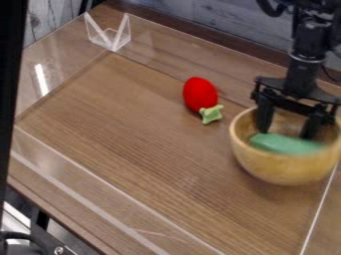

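Observation:
My black gripper reaches down from the upper right into the wooden bowl, its fingers open over the bowl's back part. A green oblong object lies in the bowl below the fingers. The bowl's lower right looks slightly blurred.
A red oval object and a small light-green piece lie left of the bowl. A clear V-shaped stand stands at the back left. The front of the wooden table is clear.

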